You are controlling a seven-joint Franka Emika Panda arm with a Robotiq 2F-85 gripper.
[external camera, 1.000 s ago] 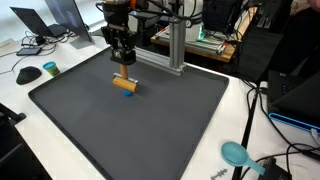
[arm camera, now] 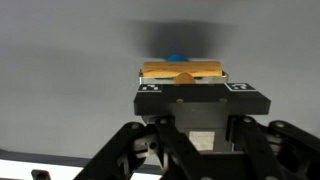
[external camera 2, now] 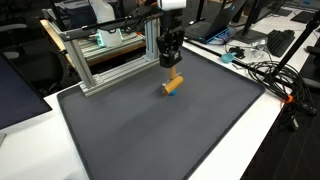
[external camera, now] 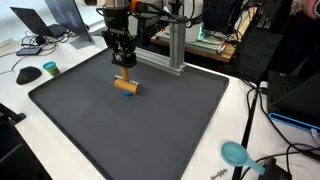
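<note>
A wooden mallet hangs head down from my gripper (external camera: 123, 64), which is shut on its upright handle (external camera: 125, 74). Its cylinder-shaped head (external camera: 126, 86) lies crosswise, low over the dark table. A small blue object (external camera: 128, 94) shows just below the head; whether the two touch I cannot tell. In the second exterior view the mallet head (external camera 2: 173, 85) stands out below the gripper (external camera 2: 172, 62), with a bit of the blue object (external camera 2: 172, 94) beneath. From the wrist, the mallet head (arm camera: 182, 69) shows beyond the fingers, partly covering the blue object (arm camera: 177, 58).
The dark tabletop (external camera: 150, 130) is bare around the mallet. A metal frame (external camera: 178, 40) stands at the table's far side. A teal cup-like thing (external camera: 236, 154) lies off the table's near right edge, and a green cup (external camera: 51, 69) stands off the left side.
Over the last second the gripper and mallet have come down slightly, bringing the head closer to the blue object. The grip on the handle looks the same.
</note>
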